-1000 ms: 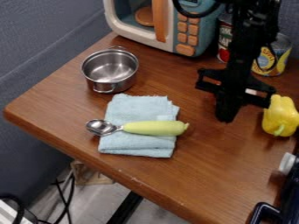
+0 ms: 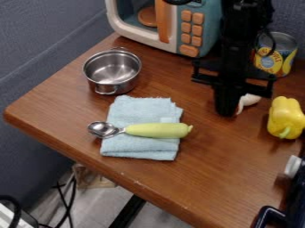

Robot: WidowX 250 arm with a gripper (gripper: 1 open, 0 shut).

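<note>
My black gripper (image 2: 229, 96) is low over the wooden table at the right of the toy microwave, fingers pointing down. A small whitish object (image 2: 248, 101) lies against its right side, partly hidden by it; I cannot tell whether the fingers hold it. A yellow pepper (image 2: 284, 118) stands to the right of the gripper. A metal scoop (image 2: 103, 128) with a yellow-green handle lies on a folded blue towel (image 2: 139, 152) to the left.
A steel pot (image 2: 112, 72) stands at the left back. The microwave (image 2: 191, 40) and a can (image 2: 269, 62) are at the back. A black object (image 2: 281, 213) sits at the right front edge. The table's middle front (image 2: 220, 174) is clear.
The gripper has shifted slightly left, showing more of the whitish object and the can. A red can seen behind the arm earlier is now hidden.
</note>
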